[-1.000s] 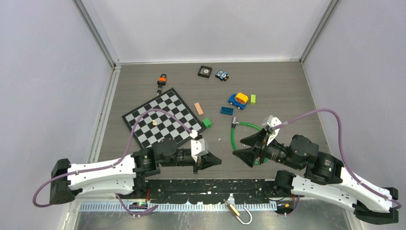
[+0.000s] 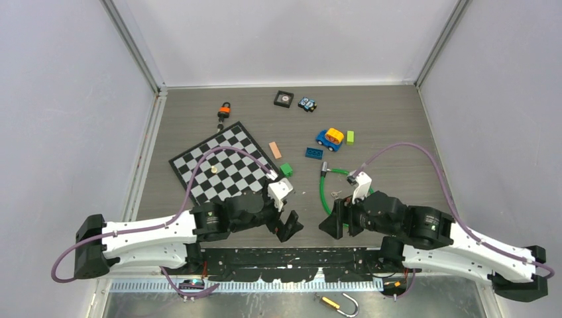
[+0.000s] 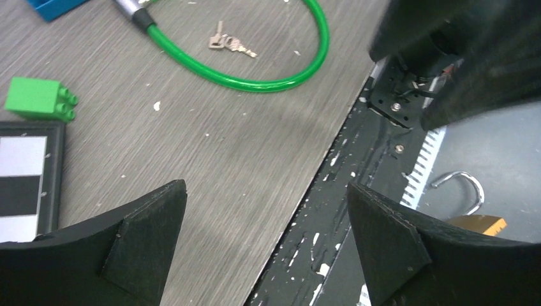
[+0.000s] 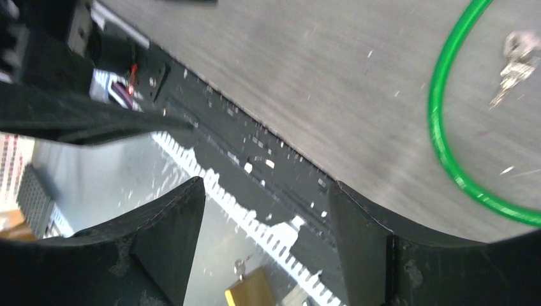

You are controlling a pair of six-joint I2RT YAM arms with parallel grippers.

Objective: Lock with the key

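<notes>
A green cable lock (image 2: 323, 195) with a metal head (image 3: 131, 13) lies looped on the table. Inside the loop are keys, also visible in the right wrist view (image 4: 513, 70). A padlock with yellow body and steel shackle (image 2: 329, 303) lies on the metal surface beyond the front edge, partly visible in both wrist views. My left gripper (image 2: 285, 226) hangs open over the table's front, left of the cable. My right gripper (image 2: 337, 218) is open, near the cable's front part. Neither holds anything.
A chessboard (image 2: 222, 159) fills the left. Toy bricks (image 2: 313, 152), toy cars (image 2: 330, 138) and an orange-banded item (image 2: 224, 110) lie farther back. The back right of the table is fairly clear.
The padlock has shifted and turned on the metal surface, now further right. My right gripper has moved left and toward the front; my left gripper has turned.
</notes>
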